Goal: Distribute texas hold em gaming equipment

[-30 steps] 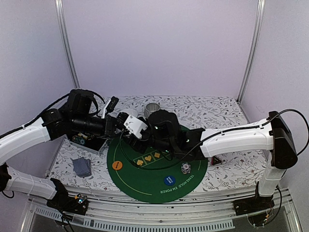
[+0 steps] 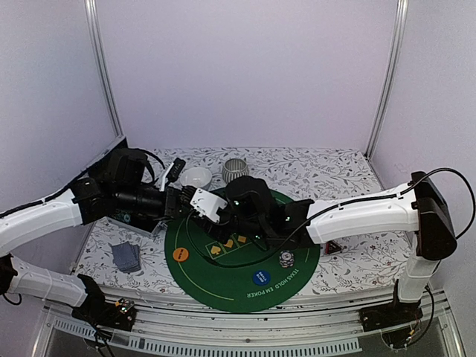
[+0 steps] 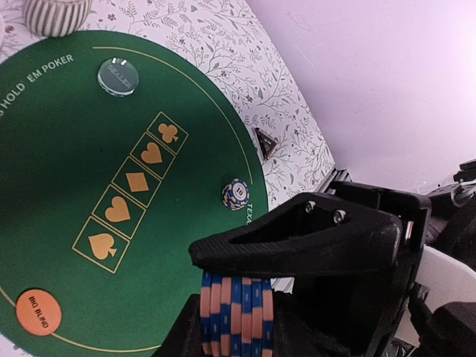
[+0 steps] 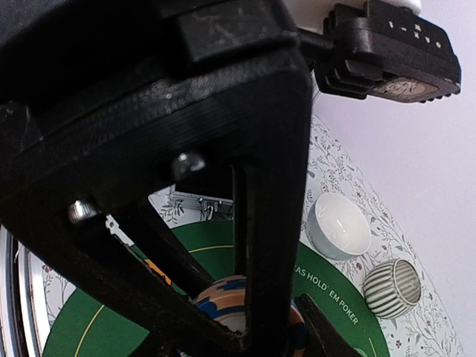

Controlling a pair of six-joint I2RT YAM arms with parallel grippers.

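Above the left part of the round green poker mat (image 2: pixel 223 286), my two grippers meet. A stack of pink and blue chips (image 3: pixel 236 316) shows edge-on in the left wrist view, and my left gripper (image 2: pixel 186 202) is shut on it. Seen from the right wrist, similar chips (image 4: pixel 223 288) sit between the fingers of my right gripper (image 2: pixel 202 212), shut on them. Whether both hold one stack cannot be told. Standing on the mat are another chip stack (image 2: pixel 286 258), the orange big blind disc (image 2: pixel 180 254), a blue disc (image 2: pixel 261 277) and a clear dealer button (image 3: pixel 118 76).
Behind the mat stand a white bowl (image 2: pixel 197 177) and a ribbed cup (image 2: pixel 235 168). An open case (image 2: pixel 141 222) lies under my left arm, with a grey-blue pile (image 2: pixel 126 256) in front. To the right is a small dark triangle (image 2: pixel 332 247).
The left arm has shifted slightly right and toward the front, uncovering more of the white bowl. My right arm has barely moved, and the things on the mat are where they were.
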